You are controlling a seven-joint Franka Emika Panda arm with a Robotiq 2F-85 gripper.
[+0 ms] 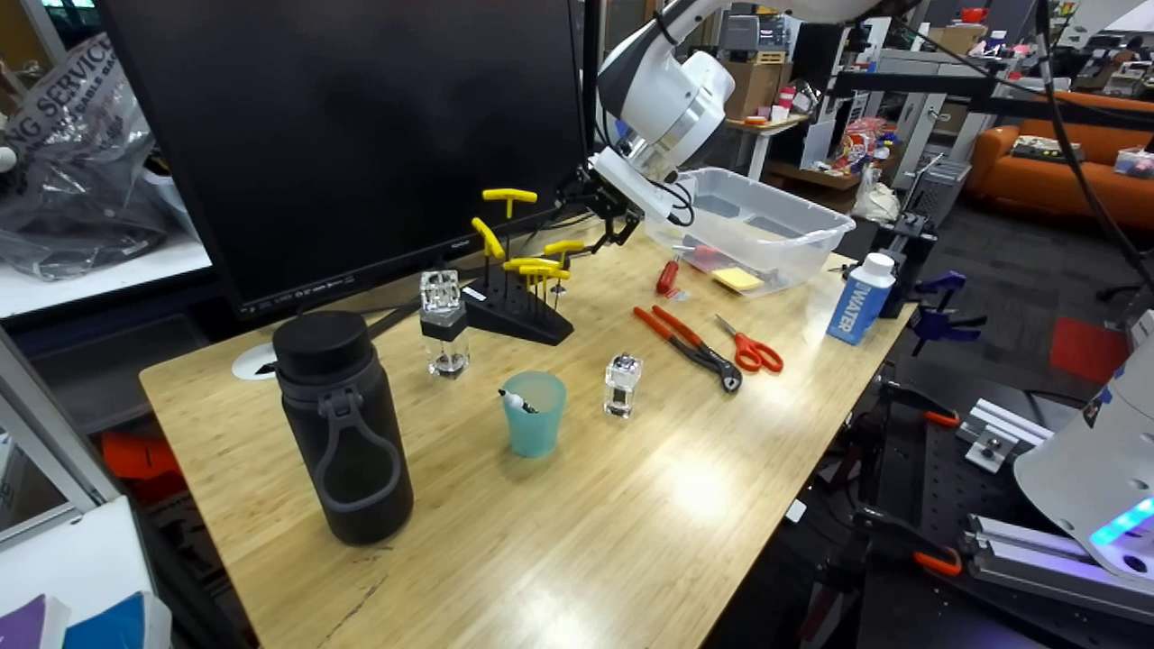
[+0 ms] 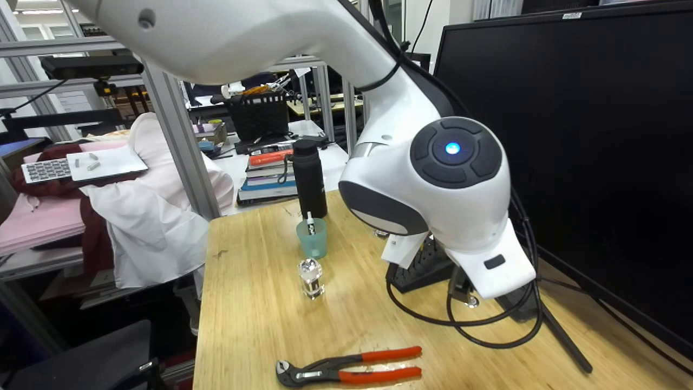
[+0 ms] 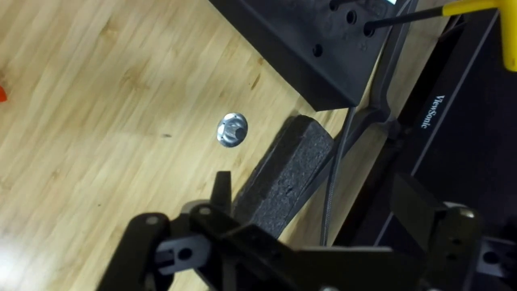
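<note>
My gripper stands open in the wrist view, its two dark fingers wide apart. Below it on the wooden table is a dark, rough-surfaced block (image 3: 286, 174); its near end is hidden behind the gripper, and no contact is visible. A small shiny metal piece (image 3: 232, 130) lies to the left of the block. Beyond the block is the black stand (image 3: 315, 58) with yellow-handled hex keys (image 1: 510, 196). From exterior view 1, the gripper hangs near the monitor, behind the stand. The arm hides the fingers in exterior view 2.
The monitor (image 1: 357, 119) borders the gripper closely. Elsewhere are a clear bin (image 1: 757, 233), pliers (image 1: 689, 348), scissors (image 1: 752, 348), a teal cup (image 1: 535, 416) with a marker, a black bottle (image 1: 343, 433) and a blue-white carton (image 1: 862, 301). The table's front is clear.
</note>
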